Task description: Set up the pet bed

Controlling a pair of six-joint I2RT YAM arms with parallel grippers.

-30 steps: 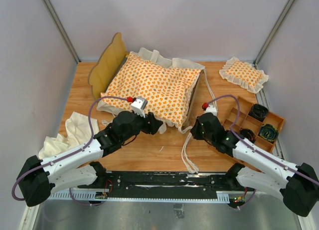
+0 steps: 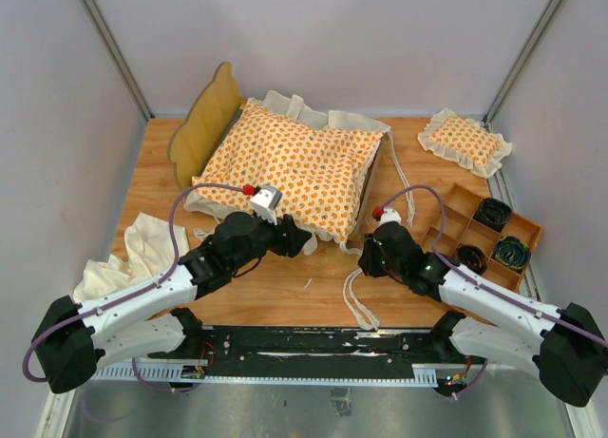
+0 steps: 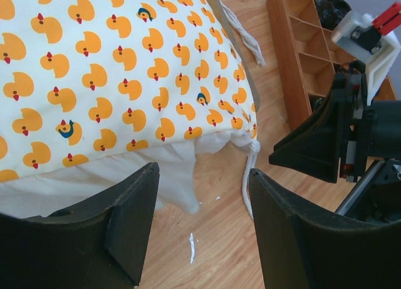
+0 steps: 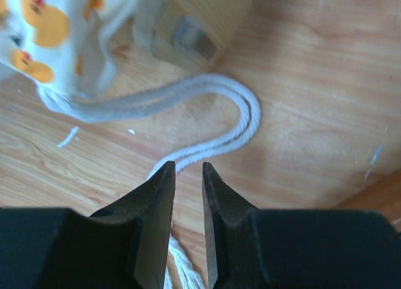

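The pet bed (image 2: 275, 162), covered in duck-print fabric with cream frills, stands against a yellow scalloped headboard (image 2: 199, 124); a small frilled pillow (image 2: 465, 141) lies back right. My left gripper (image 2: 298, 237) is open above the bed's front edge. My right gripper (image 2: 367, 259) is open just above a white cord (image 4: 213, 138), which runs in a double strand from the front right fabric corner (image 4: 56, 57). A wooden post end (image 4: 194, 32) shows beside that corner in the right wrist view.
A wooden compartment tray (image 2: 456, 210) with dark coils stands at the right. Cream cloth (image 2: 142, 248) lies at the left. Another cord (image 2: 407, 196) hangs along the bed's right side. Bare table shows in front.
My right gripper has moved slightly toward the front left, over the cord. The left arm and the bed look unchanged.
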